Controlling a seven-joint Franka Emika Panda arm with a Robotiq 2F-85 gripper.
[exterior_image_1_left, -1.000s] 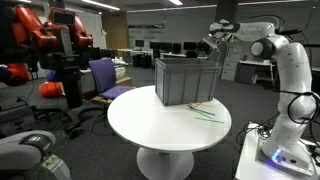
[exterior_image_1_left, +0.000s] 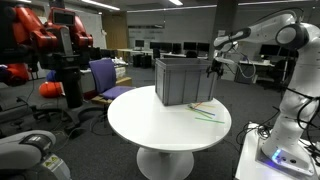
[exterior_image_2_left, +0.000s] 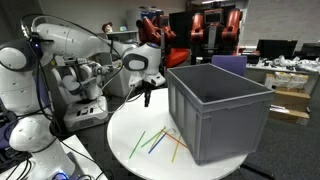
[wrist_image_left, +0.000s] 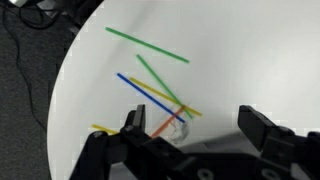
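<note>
Several thin coloured sticks lie loose on the white round table. Seen from the wrist, one green stick (wrist_image_left: 147, 44) lies apart from the cluster, and another green stick (wrist_image_left: 160, 77) slants toward a blue stick (wrist_image_left: 150, 98), a yellow stick (wrist_image_left: 170, 97) and an orange stick (wrist_image_left: 167, 123). One more yellow stick (wrist_image_left: 103, 129) is partly hidden by the gripper. My gripper (exterior_image_2_left: 147, 101) hangs in the air above the table's edge, beside the grey bin. In the wrist view its fingers (wrist_image_left: 262, 128) stand wide apart; it is open, holding nothing.
A tall grey bin (exterior_image_2_left: 205, 120) stands on the table (exterior_image_1_left: 135, 125) right beside the sticks, its walls high above them. The opposite part of the tabletop is bare. Dark cables (wrist_image_left: 25, 70) lie beyond the table edge.
The arm has come down from high above the bin's far side. In exterior view 1 my gripper now hangs lower, to the right of the bin. The sticks look unmoved.
</note>
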